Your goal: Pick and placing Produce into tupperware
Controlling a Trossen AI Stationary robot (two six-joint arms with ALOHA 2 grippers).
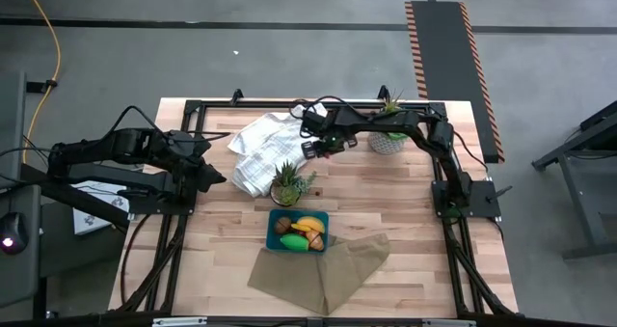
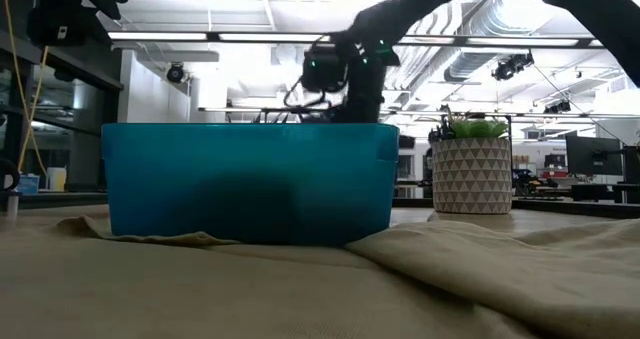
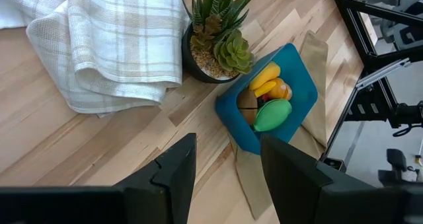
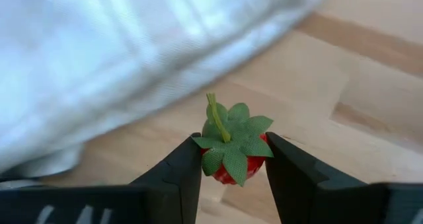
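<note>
A red strawberry with green leaves and a stem (image 4: 234, 143) is pinched between the fingertips of my right gripper, which is shut on it. From above, that gripper (image 1: 310, 149) hangs beside the checked cloth. The teal tupperware (image 3: 306, 85) contains a yellow banana (image 3: 265, 76), a green item (image 3: 271, 115) and brown and orange produce. Far off at the table's left side, my left gripper stands open with nothing between its fingers. In the low view, the teal wall (image 2: 250, 184) hides the container's contents.
A potted succulent (image 1: 287, 184) stands between the checked cloth (image 1: 265, 151) and the tupperware. A patterned pot (image 2: 472, 175) sits at the back right, under the right arm. Beneath the tupperware lies a tan cloth (image 1: 323, 279). Right of the container the wood is partly covered by the tan cloth.
</note>
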